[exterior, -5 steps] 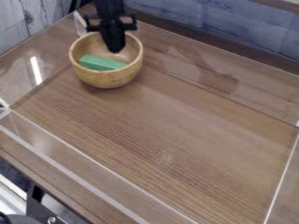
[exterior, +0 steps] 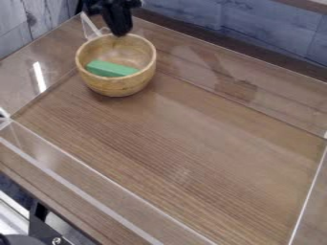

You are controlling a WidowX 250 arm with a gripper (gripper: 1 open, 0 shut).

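A wooden bowl (exterior: 125, 87) sits on the brown table in the upper left, with a green block (exterior: 110, 70) lying inside it. My black gripper (exterior: 113, 27) is at the top edge of the view, above and behind the bowl, partly cut off. Its fingers are too small and blurred to make out.
The wooden tabletop (exterior: 192, 153) is clear to the right of and in front of the bowl. Its far edge runs along the top right, and a dark area lies beyond its left edge.
My gripper has moved up and to the left, away from the bowl, toward the top of the view. The bowl and green block look unmoved.
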